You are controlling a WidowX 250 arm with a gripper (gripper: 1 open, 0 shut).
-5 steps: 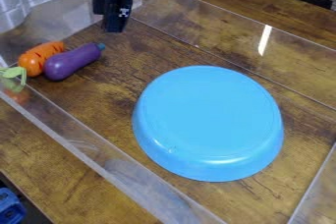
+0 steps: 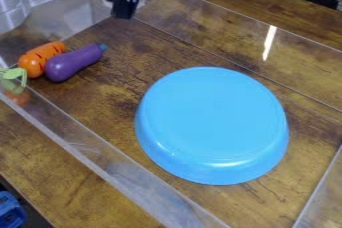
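My black gripper (image 2: 124, 2) hangs at the top of the camera view, left of centre, above and behind the toy vegetables; whether it is open or shut is unclear. A purple eggplant (image 2: 74, 62) and an orange carrot (image 2: 42, 56) lie side by side at the left, with the carrot's green top at the edge. A large light-blue upturned plate or lid (image 2: 211, 122) covers the centre right.
The wooden surface (image 2: 201, 32) is clear behind and left of the blue piece. Clear plastic walls run along the left and front. A blue object (image 2: 8, 210) sits at the bottom left corner.
The gripper has moved upward in the view, so less of it shows. The vegetables and blue piece are unmoved.
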